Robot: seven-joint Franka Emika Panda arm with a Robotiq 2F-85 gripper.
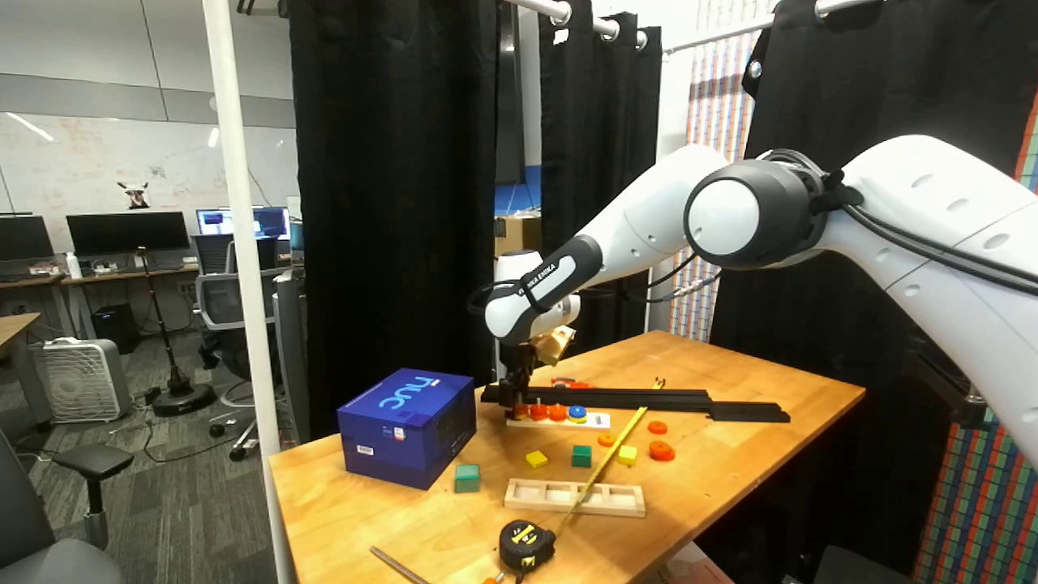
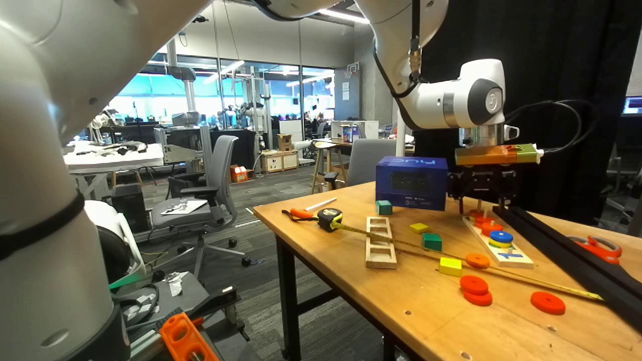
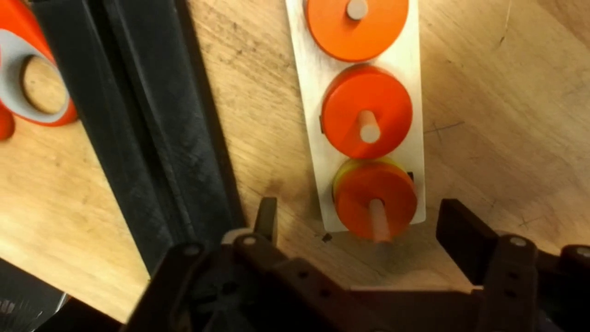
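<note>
My gripper stands open low over one end of a pale wooden peg board (image 3: 305,119). In the wrist view, its two dark fingers are spread on either side of the end peg, which carries an orange disc (image 3: 359,193) over a yellow disc (image 3: 344,166). Neither finger visibly touches the discs. Two more pegs hold orange-red discs, the middle one (image 3: 348,121) and one farther along (image 3: 337,33). Exterior view 2 shows a blue disc (image 2: 500,236) over a yellow one at the board's far end.
Black rails (image 3: 149,110) run close beside the board, with orange scissors (image 3: 41,119) beyond them. A blue box (image 2: 415,195) stands near the gripper. Loose discs, blocks, a wooden tray (image 2: 389,262) and a tape measure (image 2: 329,219) with its blade out occupy the table.
</note>
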